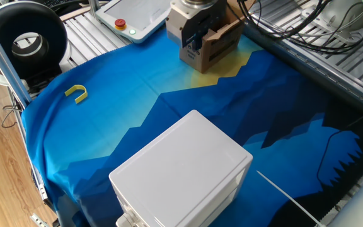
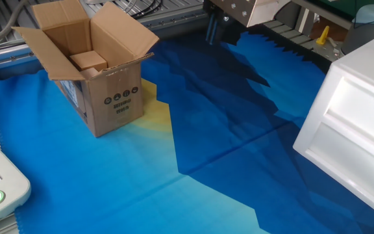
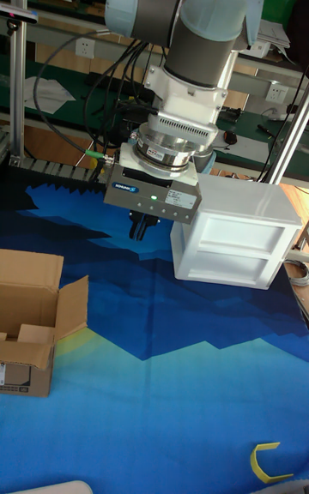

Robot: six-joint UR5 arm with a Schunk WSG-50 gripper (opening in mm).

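Note:
My gripper hangs from the arm above the blue cloth, its dark fingers pointing down; whether they stand apart or together is unclear. In exterior view 2 the gripper is at the top, to the right of the open cardboard box. Nothing is visibly held. A smaller brown carton lies inside that box. The white drawer unit stands on the cloth, to the right of the gripper in exterior view 3. A yellow hook-shaped strip lies alone on the cloth.
A teach pendant with a red stop button rests at the table's edge. A thin white rod shows beside the drawer unit. Black cables run along the rail. Much of the blue cloth is bare.

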